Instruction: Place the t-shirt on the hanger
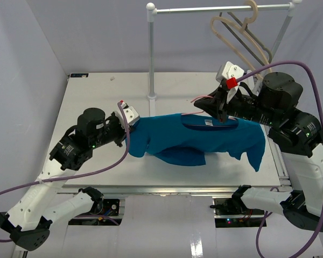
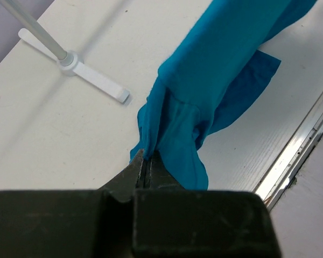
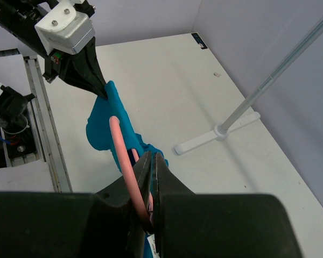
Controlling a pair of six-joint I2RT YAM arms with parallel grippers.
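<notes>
The teal t-shirt (image 1: 194,140) hangs stretched between the two arms above the white table. My left gripper is shut on one end of it, with folds of cloth around the fingertips. My right gripper is shut on a pink hanger (image 3: 126,161), whose bar reaches toward the left gripper and partly into the shirt. In the top view the hanger's pink arms show over the shirt's opening, where a small white label is visible. How far the hanger sits inside the shirt cannot be told.
A white rack (image 1: 188,11) stands at the back, with wooden and grey hangers (image 1: 231,43) at its right end, behind the right arm. Its foot (image 2: 97,80) is on the table. Table space is bare at the back left. A metal rail (image 1: 167,189) runs along the front edge.
</notes>
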